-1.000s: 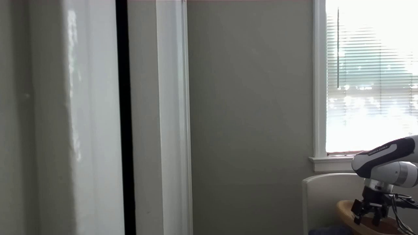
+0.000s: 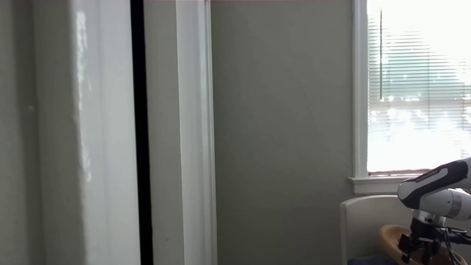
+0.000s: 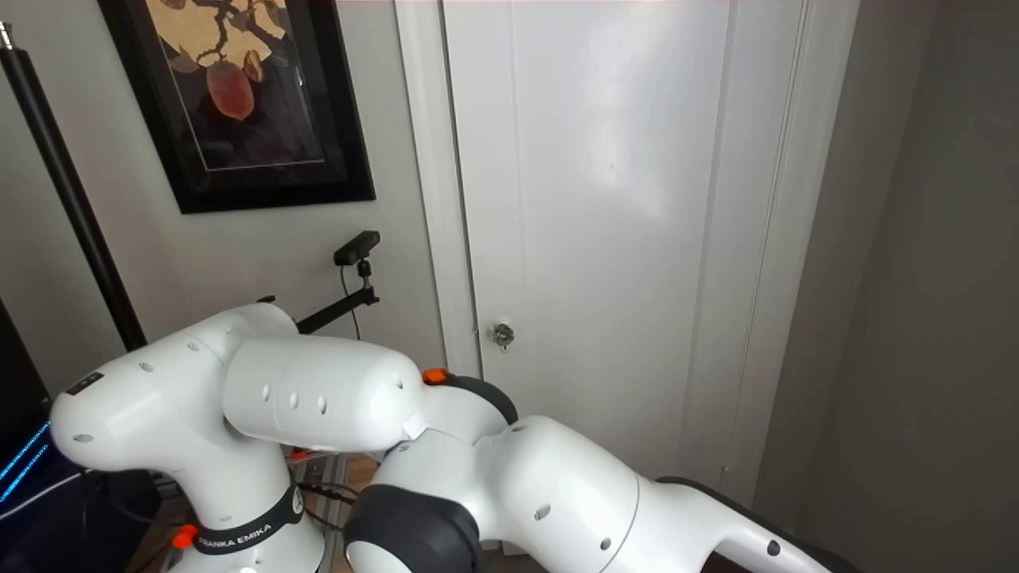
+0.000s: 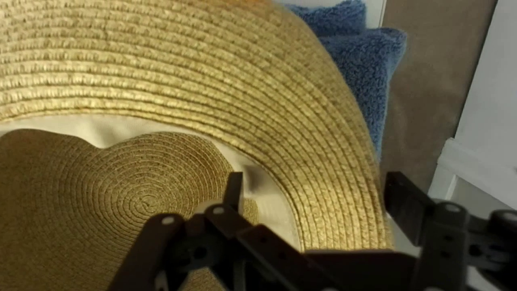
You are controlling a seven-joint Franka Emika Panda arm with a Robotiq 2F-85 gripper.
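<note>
A woven straw hat (image 4: 232, 82) fills much of the wrist view, its hollow side facing up with a pale inner band (image 4: 276, 213) and a spiral-woven crown. My gripper is open over its near right side. One of its fingers (image 4: 234, 190) is above the hollow by the inner band, and the other is just past the outer edge. A stretch of brim lies between them; contact cannot be told. In exterior view 1 the gripper (image 2: 415, 255) hangs at the hat (image 2: 390, 234), low on the right. Exterior view 2 shows only the arm.
A folded blue towel (image 4: 363, 72) lies beside and partly under the hat. A white chair back (image 2: 371, 216) rises behind it, below a window. White trim (image 4: 465, 165) borders the floor on the right. A closed white door (image 3: 611, 239) stands behind the arm.
The arm and gripper have come down and slightly to the right in exterior view 1, bringing the fingers lower at the hat. The hat shows no clear shift.
</note>
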